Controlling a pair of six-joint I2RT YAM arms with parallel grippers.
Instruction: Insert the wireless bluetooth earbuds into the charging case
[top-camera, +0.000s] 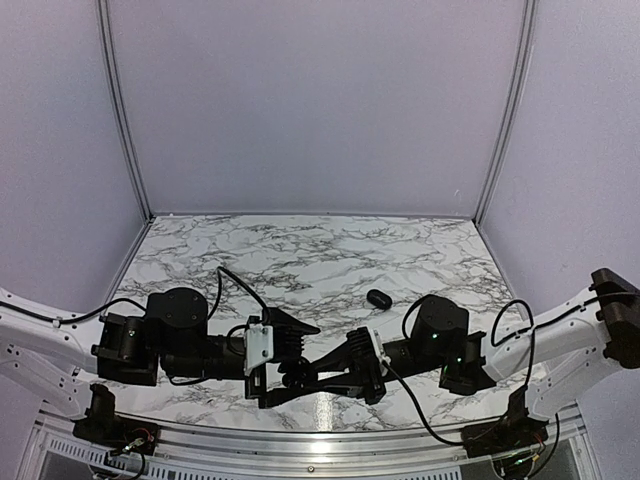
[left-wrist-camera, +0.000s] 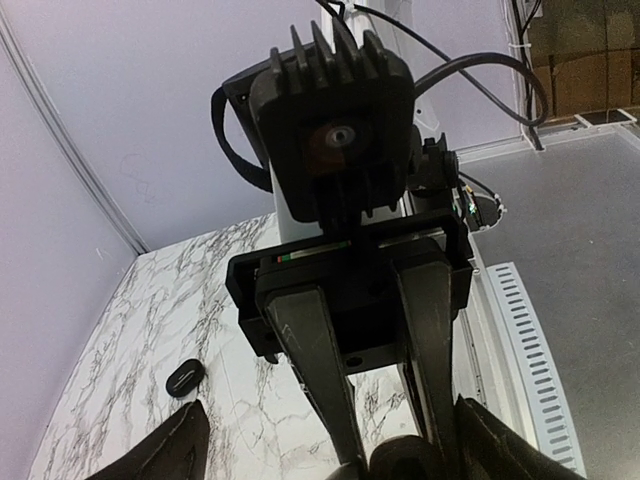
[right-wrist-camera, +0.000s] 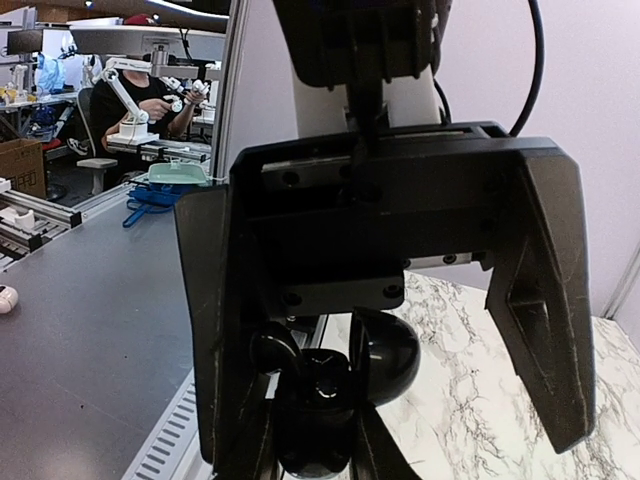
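In the right wrist view, a glossy black object (right-wrist-camera: 318, 395) with rounded lobes on either side of its top is pinched by my right gripper. Whether it is the charging case, an earbud or both together, I cannot tell. My left gripper is wide open, one finger on each side of that object, with a clear gap on the white-table side. Both grippers meet low over the table front in the top view, where their fingers partly hide the object. A black oval piece (top-camera: 379, 299), possibly the case, lies on the table.
The marble table (top-camera: 290, 250) is clear apart from the oval piece, with wide free room at the back. A metal rail (top-camera: 310, 440) runs along the front edge, just below the two grippers. Cables loop over both arms.
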